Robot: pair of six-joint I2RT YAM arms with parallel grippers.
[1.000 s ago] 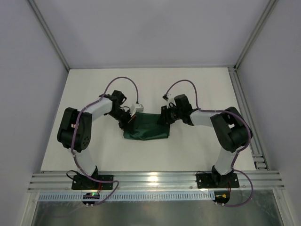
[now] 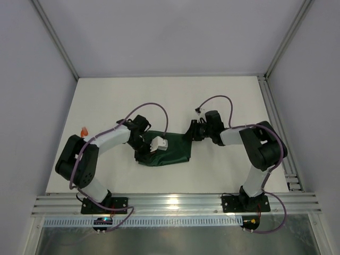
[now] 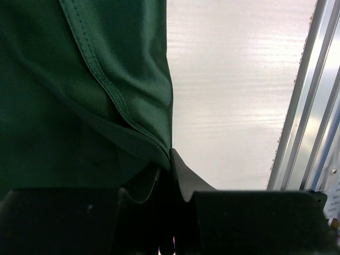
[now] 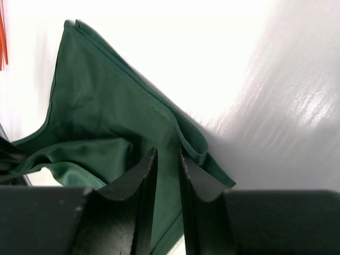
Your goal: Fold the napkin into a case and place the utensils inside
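Note:
The dark green napkin (image 2: 172,151) lies folded on the white table, with raised folds and edges. My left gripper is at its left part, fingertips on a folded edge with a stitched hem; whether they are shut on it is hard to tell. My right gripper is just over the napkin's right part, fingertips slightly apart beside a raised hem, nothing clearly held. Orange objects (image 2: 84,131), probably the utensils, lie to the left, partly showing at the right wrist view's edge.
The white table (image 2: 133,90) is clear at the back and front. A metal rail (image 3: 303,117) runs along the table's edge.
My left gripper has moved toward the front, the napkin's left part with it. My right gripper has shifted slightly right.

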